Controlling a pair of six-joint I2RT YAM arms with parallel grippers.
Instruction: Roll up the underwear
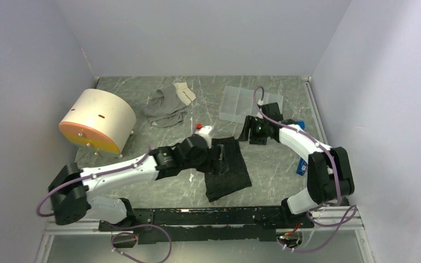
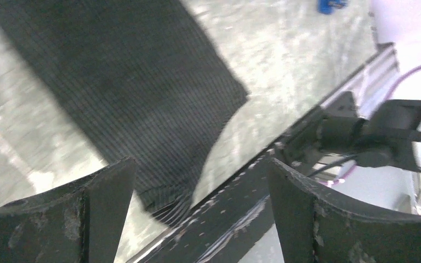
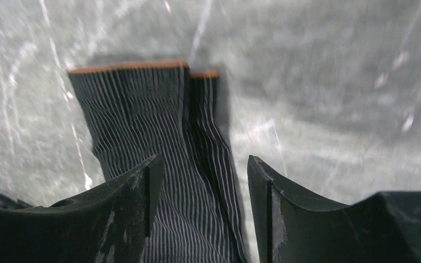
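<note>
The dark striped underwear [image 1: 228,181] lies spread on the marble table, its upper part folded, with orange waistband edges [image 3: 131,64] at the far end in the right wrist view. My left gripper [image 1: 215,159] hangs over its upper-left part, open; in the left wrist view the cloth [image 2: 126,93] lies below its parted fingers [image 2: 205,203]. My right gripper [image 1: 248,130] is above the cloth's upper right, open, with the cloth [image 3: 170,164] below and between its fingers in that view.
A grey cloth [image 1: 164,109] with a label lies at the back left, a cream cylinder [image 1: 93,115] with an orange face at the left, a clear divided tray [image 1: 233,98] at the back right, and a blue object [image 1: 301,167] at the right. The front left table is clear.
</note>
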